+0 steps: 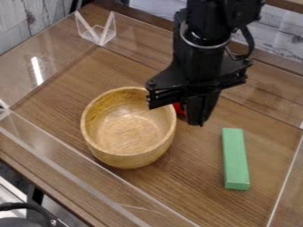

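My gripper [185, 100] hangs over the upper middle of the view, just right of a tan bowl [128, 142]. A small red object [179, 113] lies beneath it, mostly hidden by the gripper. Whether the fingers hold anything cannot be made out. A green bar [235, 158] lies on the wooden table [71, 80] to the lower right.
A clear plastic piece [101, 27] sits at the upper left. The table is mostly free at the left and right. Black cables or parts show at the bottom left corner.
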